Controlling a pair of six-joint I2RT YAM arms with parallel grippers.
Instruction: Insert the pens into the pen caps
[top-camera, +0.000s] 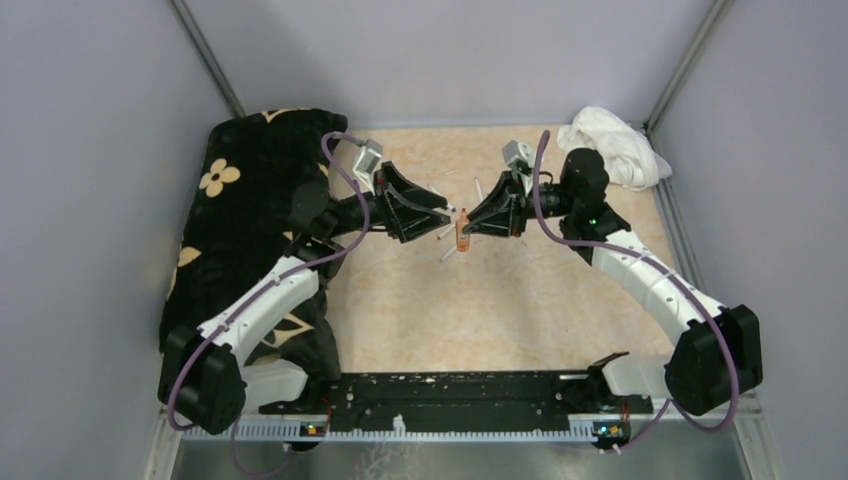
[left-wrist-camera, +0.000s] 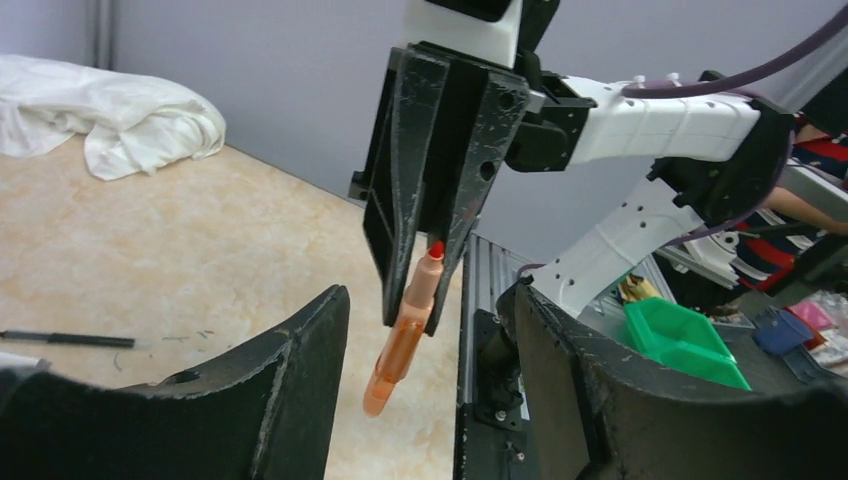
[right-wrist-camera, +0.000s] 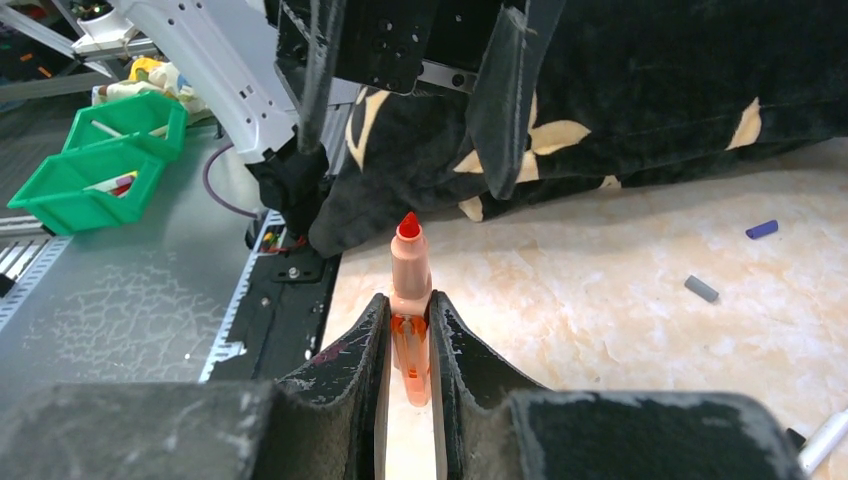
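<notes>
An orange pen (right-wrist-camera: 409, 260) with a red tip points upward, held in my right gripper, which is shut on it near the middle; a clear orange section shows lower down. In the top view this pen (top-camera: 462, 232) sits between the two grippers. My left gripper is open with nothing between its fingers, facing the pen from the left, a short distance away. Loose pens and caps lie on the table, among them a dark pen (left-wrist-camera: 75, 338), a grey cap (right-wrist-camera: 701, 289), a blue cap (right-wrist-camera: 761, 229) and a white pen (right-wrist-camera: 823, 440).
A black flowered cloth (top-camera: 225, 200) covers the left side, and a white cloth (top-camera: 610, 145) lies at the back right. The front of the beige table (top-camera: 480, 320) is clear. Green bins (right-wrist-camera: 90, 188) stand outside the workspace.
</notes>
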